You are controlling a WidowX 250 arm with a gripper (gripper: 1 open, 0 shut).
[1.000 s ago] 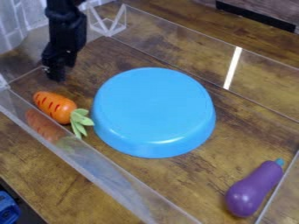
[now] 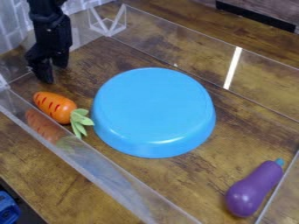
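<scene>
My black gripper [image 2: 49, 61] reaches down at the back left corner of a clear-walled enclosure, behind and left of a toy carrot [image 2: 55, 107] with green leaves. Its fingertips are dark and small, so I cannot tell whether it is open or shut. A large upside-down blue bowl or dish [image 2: 153, 111] fills the middle. A purple toy eggplant [image 2: 253, 190] lies at the front right.
Transparent walls [image 2: 117, 188] border the wooden floor [image 2: 193, 179]. Free floor lies behind and to the right of the blue dish. A blue object [image 2: 6, 208] is outside at the lower left.
My gripper has shifted slightly left over the last second. The carrot, blue dish and eggplant have not moved.
</scene>
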